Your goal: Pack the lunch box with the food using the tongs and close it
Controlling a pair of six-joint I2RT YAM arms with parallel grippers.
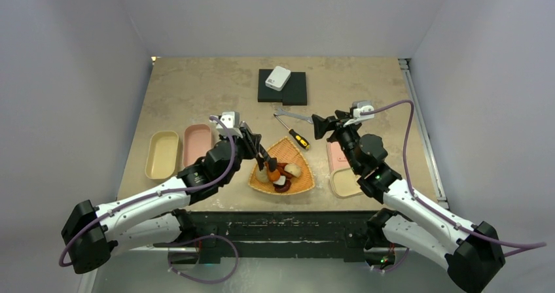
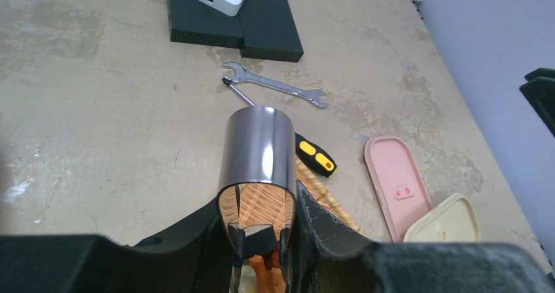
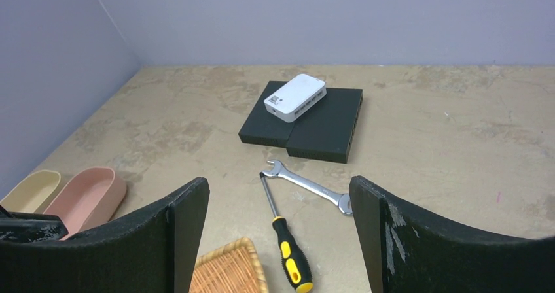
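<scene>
Silver metal tongs (image 2: 260, 146) with dark tips are gripped between the fingers of my left gripper (image 1: 252, 145). They point down over the left part of a woven basket (image 1: 286, 150), their tips close to an orange ball (image 1: 273, 174); whether they touch is unclear. The basket also holds pale buns (image 1: 293, 170), reddish sausages, a white piece and a dark red piece (image 1: 282, 188). On the left stand an empty cream box (image 1: 163, 155) and an empty pink box (image 1: 197, 144). My right gripper hangs open above the table, nothing between its fingers.
A screwdriver (image 1: 299, 138) and a wrench (image 1: 294, 115) lie behind the basket. Further back are black boxes (image 1: 294, 90) with a white device (image 1: 278, 78) on top. Pink and cream lids (image 1: 345, 183) lie beneath the right arm. Both back corners are bare.
</scene>
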